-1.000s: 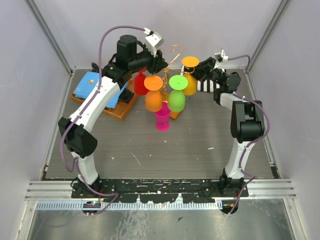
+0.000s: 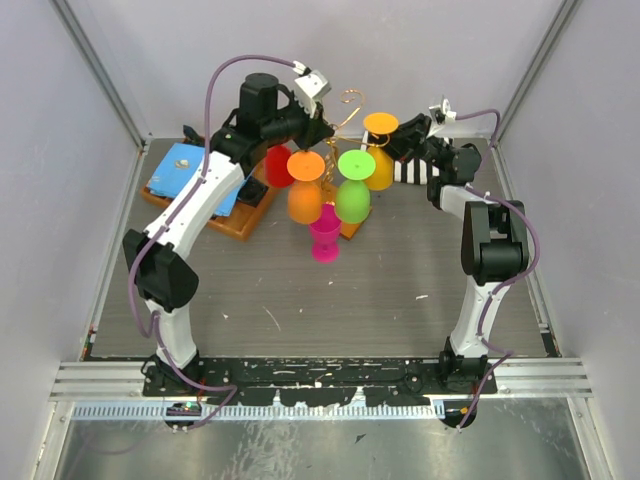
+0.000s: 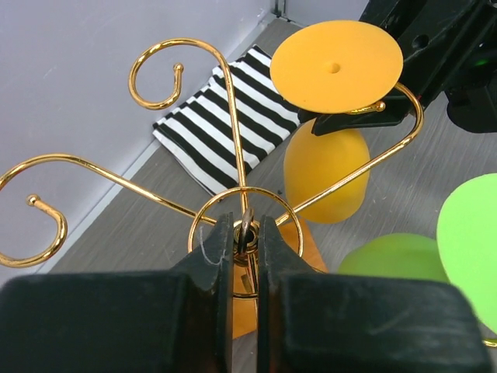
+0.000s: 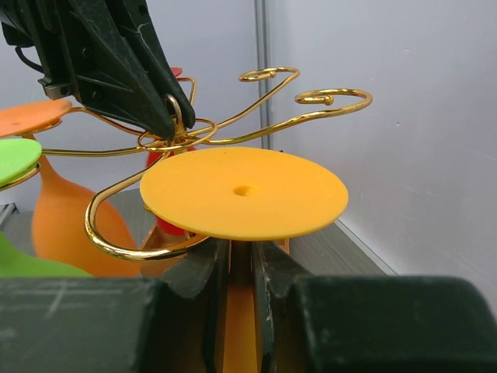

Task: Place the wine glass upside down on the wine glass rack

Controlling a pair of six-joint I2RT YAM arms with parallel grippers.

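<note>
The yellow wine glass (image 3: 324, 171) is upside down at the right arm of the gold wine glass rack (image 2: 332, 160). Its round base (image 4: 245, 193) faces up above the rack's curled hook. My right gripper is shut on the stem just under that base. Over the rack's centre, my left gripper has its fingers close together around the small top loop. Green (image 2: 354, 188), orange (image 2: 305, 190) and red (image 2: 278, 168) glasses also hang upside down on the rack.
A pink goblet (image 2: 325, 235) stands upright in front of the rack. Behind lies a striped cloth (image 3: 233, 116). At the left is a wooden tray (image 2: 240, 220) with blue items (image 2: 185, 170). The front table is clear.
My left arm has shifted slightly to the right. The red and orange glasses have moved a little to the left. The right arm and the yellow glass look still.
</note>
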